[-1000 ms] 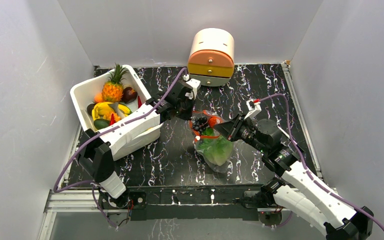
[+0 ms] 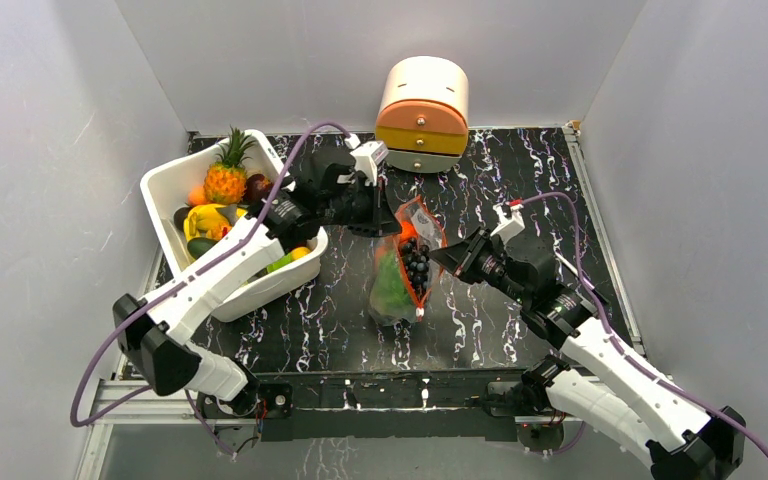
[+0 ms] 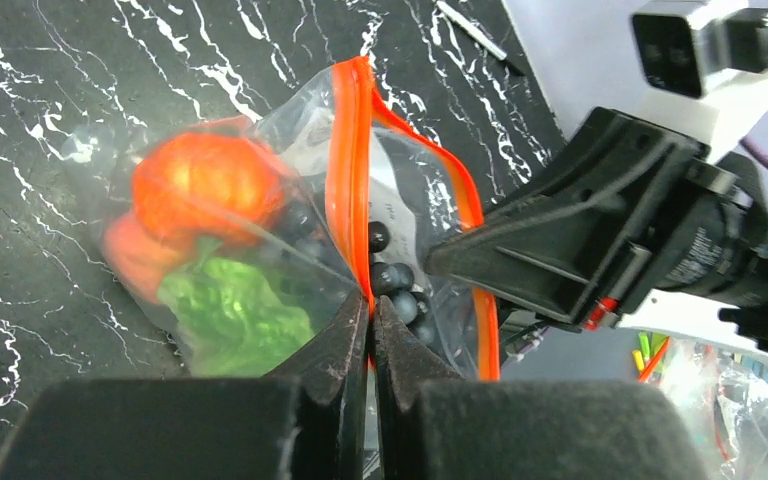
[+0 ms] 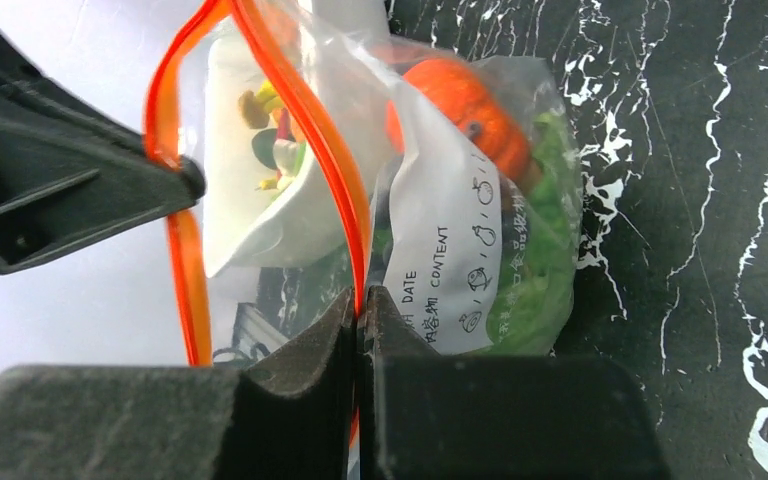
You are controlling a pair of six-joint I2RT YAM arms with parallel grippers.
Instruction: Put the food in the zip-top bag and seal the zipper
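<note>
The clear zip bag (image 2: 392,295) hangs at the centre, holding dark grapes (image 2: 415,262), green leafy food (image 3: 230,310) and orange-red food (image 3: 205,185). Its orange zipper edges (image 3: 350,160) are parted. My left gripper (image 2: 385,228) is shut on the bag's edge at one side; in the left wrist view the orange strip runs into its fingertips (image 3: 371,325). My right gripper (image 2: 438,254) is shut on the edge at the other side, the strip entering between its tips.
A white bin (image 2: 160,198) full of fruit and vegetables stands at the left. A rounded box with drawers (image 2: 422,90) stands at the back. The dark marble table is clear around the bag, with a pen (image 3: 475,30) at the right.
My left arm has swung, and the bag has turned more upright, its bottom moving left and its mouth now running front to back. My right arm has barely moved.
</note>
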